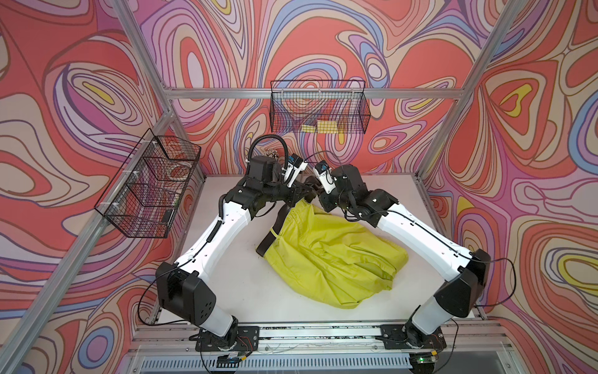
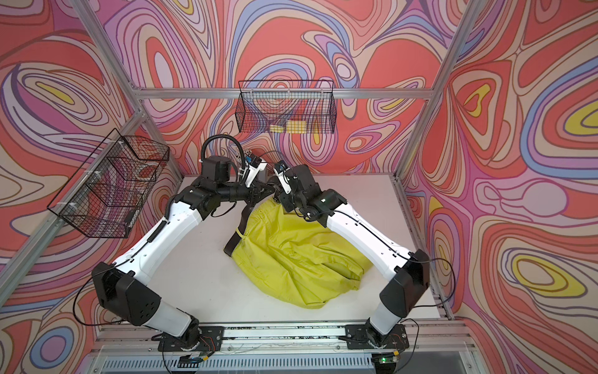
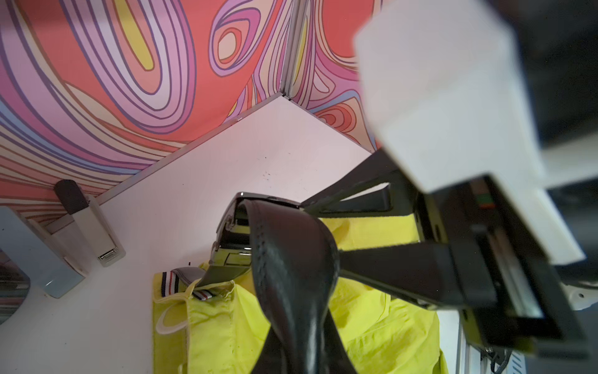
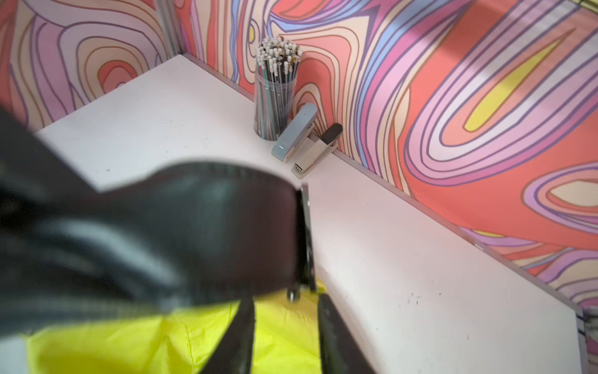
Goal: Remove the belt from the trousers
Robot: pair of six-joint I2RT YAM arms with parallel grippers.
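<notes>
Yellow-green trousers (image 1: 330,261) lie heaped on the white table, a dark belt (image 1: 271,240) along their left edge, raised at the waist between my grippers. In the left wrist view, the belt's metal buckle (image 3: 239,199) and a curled strap (image 3: 286,255) hang above the waistband, my left gripper shut on the belt. The top left view shows my right gripper (image 1: 320,199) facing it from the right. In the right wrist view, blurred black strap (image 4: 187,237) crosses above the dark fingertips of that gripper, which are apart, with no belt visibly between them.
A pen holder (image 4: 274,93) and two staplers (image 4: 292,134) (image 4: 314,152) stand at the back wall. Wire baskets (image 1: 319,112) hang at the back and left. Bare table shows at both sides.
</notes>
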